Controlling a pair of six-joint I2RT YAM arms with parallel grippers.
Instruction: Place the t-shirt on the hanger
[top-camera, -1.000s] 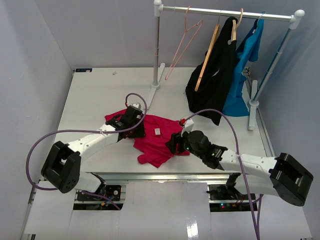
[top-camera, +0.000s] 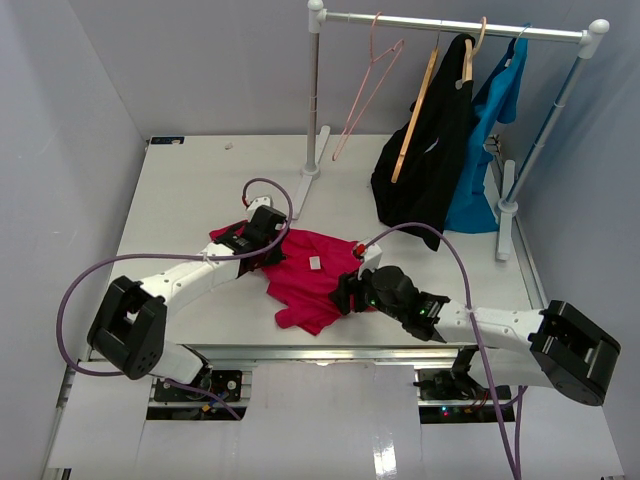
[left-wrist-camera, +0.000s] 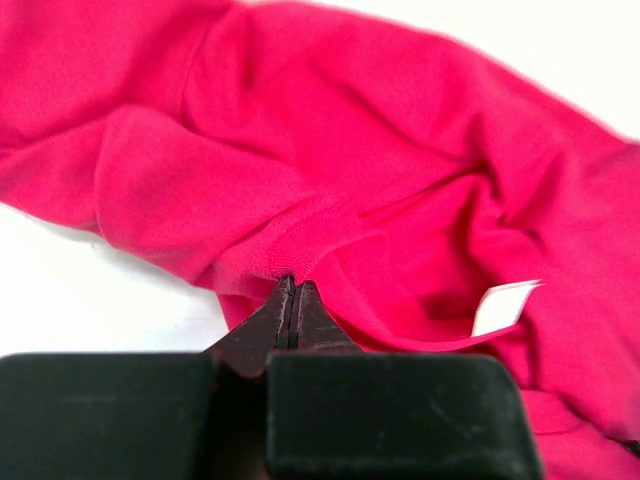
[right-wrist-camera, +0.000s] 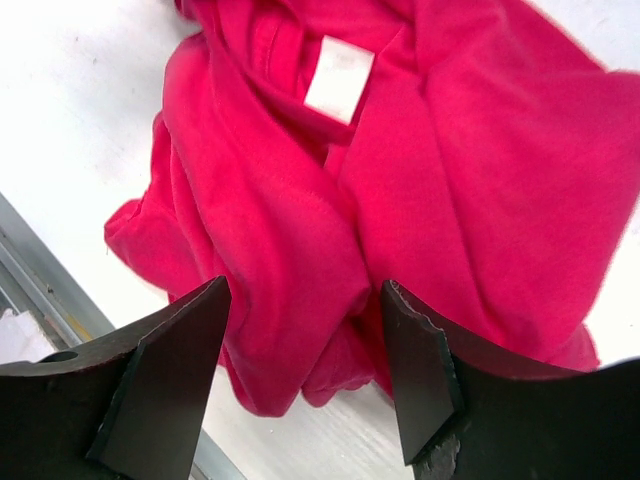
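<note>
A crumpled red t-shirt (top-camera: 305, 290) with a white label (right-wrist-camera: 338, 80) lies on the white table. My left gripper is shut on a fold of its fabric, at the shirt's upper left in the top view. My right gripper is open over the shirt's near right part, with a bunched fold between its spread fingers. Empty hangers, a pink one (top-camera: 365, 85) and a wooden one (top-camera: 416, 115), hang on the rack.
A black garment (top-camera: 435, 170) and a blue garment (top-camera: 470, 205) hang at the rack's right. The rack's post (top-camera: 312, 100) and foot stand behind the shirt. The table's back left is clear.
My left gripper has shifted slightly toward the table's back. My right arm has moved slightly as well, its gripper staying over the shirt.
</note>
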